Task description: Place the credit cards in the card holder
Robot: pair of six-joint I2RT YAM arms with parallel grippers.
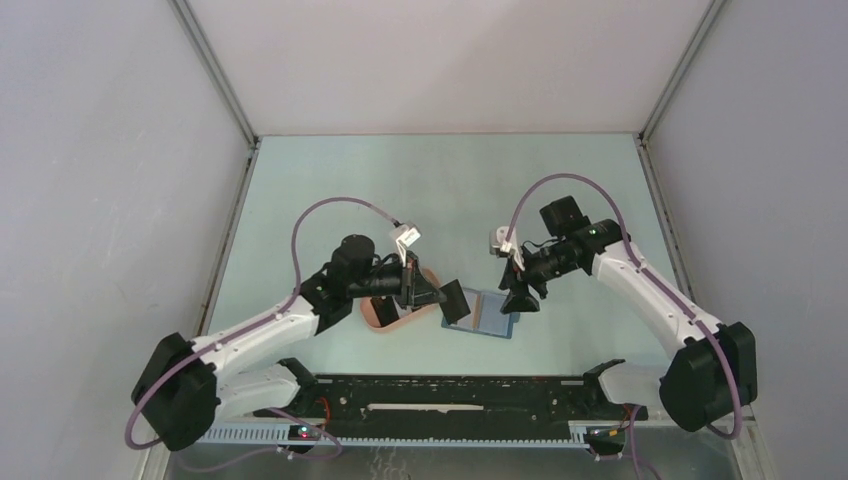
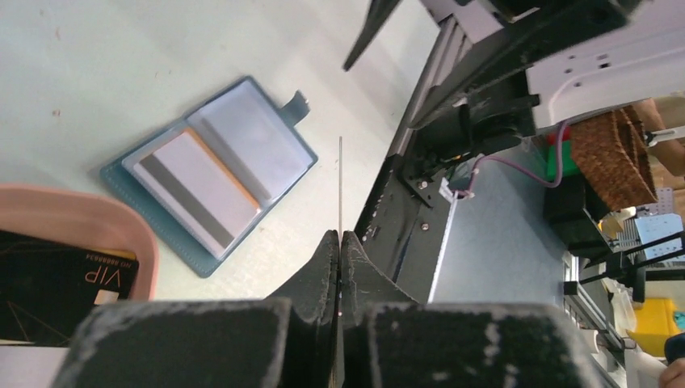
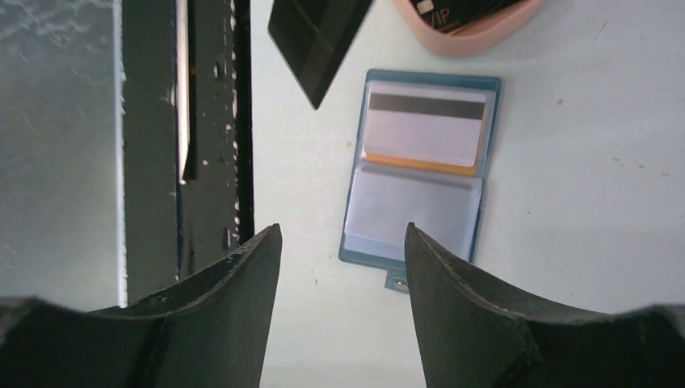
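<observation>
A dark card point(image 1: 455, 301) stands out from the tips of my left gripper point(image 1: 441, 296), which is shut on its edge. In the left wrist view that card point(image 2: 340, 182) shows edge-on as a thin line. The blue-grey card holder point(image 1: 495, 313) lies spread open on the table below, with clear pockets, a dark stripe across one side and an orange line near its middle. My right gripper is open and empty, above the holder's right end. The right wrist view shows the card's dark face point(image 3: 315, 40) at the top, clear of the right fingers.
A pink oval basket point(image 2: 145, 242) left of the holder contains black cards, one printed VIP point(image 2: 101, 275). The table's front edge and a dark rail point(image 1: 450, 405) lie close in front. Behind both arms the table is bare.
</observation>
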